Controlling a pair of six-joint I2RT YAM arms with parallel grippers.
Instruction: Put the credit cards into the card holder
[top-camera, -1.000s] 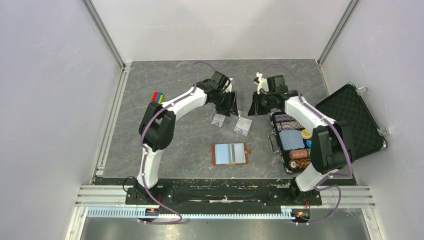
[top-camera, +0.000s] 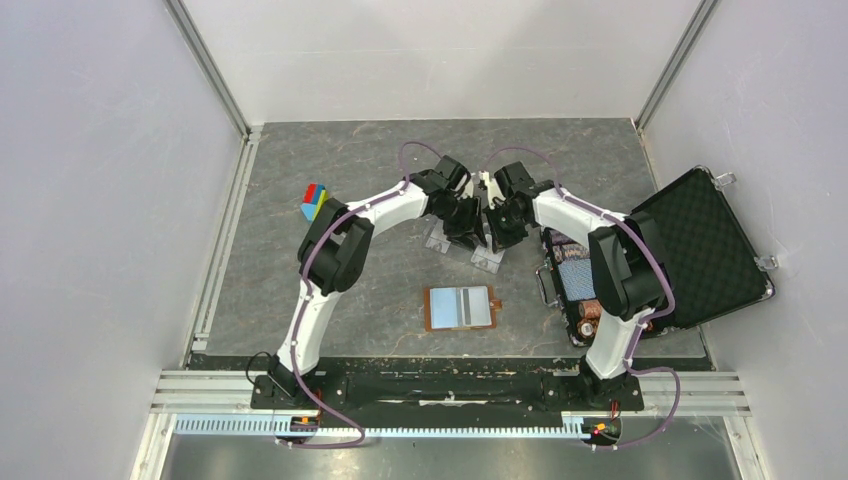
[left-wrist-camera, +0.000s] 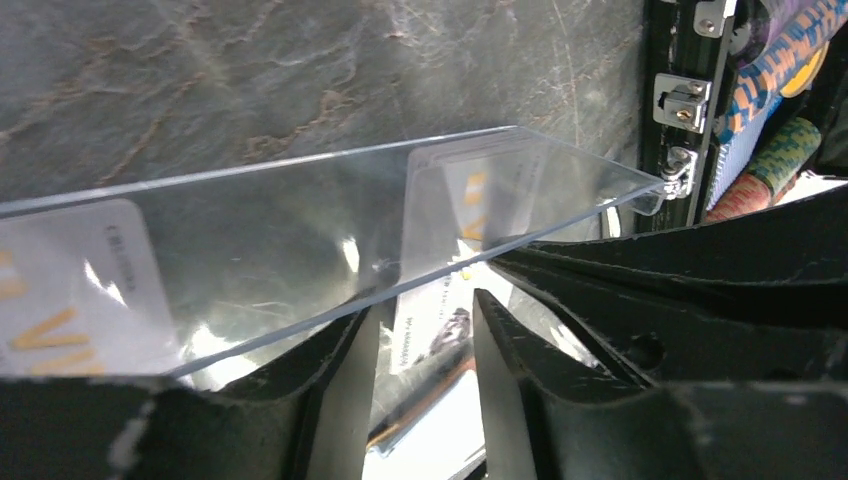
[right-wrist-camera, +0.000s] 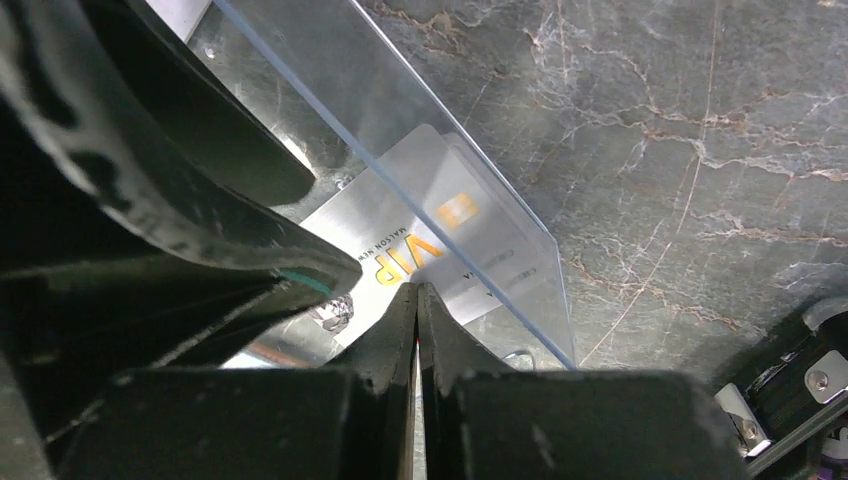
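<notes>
A clear, see-through card holder (left-wrist-camera: 270, 225) stretches under both grippers. Two silver cards with gold VIP lettering show at it: the right card (right-wrist-camera: 385, 225) partly behind its clear wall, the left card (left-wrist-camera: 85, 290) seen through the plastic. Whether each card is fully seated I cannot tell. My left gripper is part open above the holder, with no object clearly held in the gap. My right gripper is shut by the right card's lower edge, nothing showing between its fingers. From above, both grippers hide much of the holder.
A small clipboard (top-camera: 460, 308) lies in front of the holder. An open black case (top-camera: 705, 250) with chips stands at the right, and colored blocks (top-camera: 314, 200) sit at the left. The two grippers are very close together.
My right gripper has come left and toward the front, down to the right card. The left gripper has shifted slightly right and forward. The cards have barely moved.
</notes>
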